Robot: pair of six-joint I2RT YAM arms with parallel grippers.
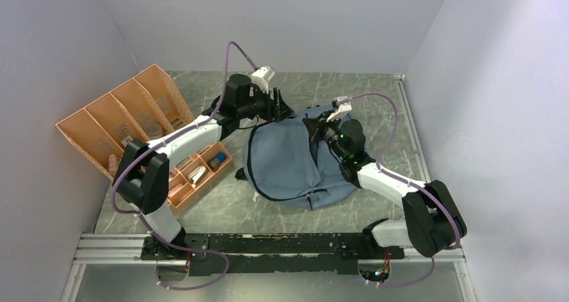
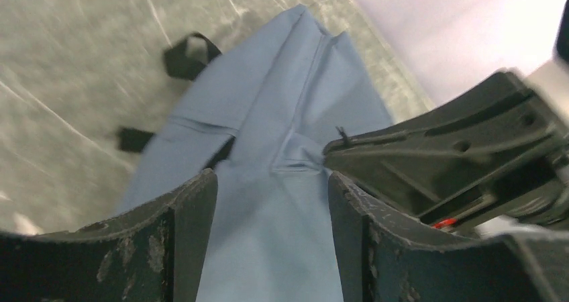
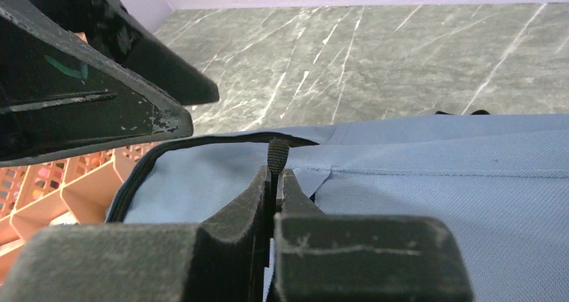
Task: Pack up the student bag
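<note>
A blue-grey bag with black zipper edging lies on the marble table. My right gripper is shut at the bag's upper part, and a thin black woven tab shows between its fingertips; it looks like a zipper pull. Open and empty, my left gripper hangs over the bag's upper left part, its two fingers well apart. Those fingers also appear close by at the left of the right wrist view. The bag's inside cannot be seen.
At the left stands a tan organizer with compartments, partly covered by the left arm. It holds a white item, a dark blue-capped item and other small things. Bare marble lies between bag and front edge.
</note>
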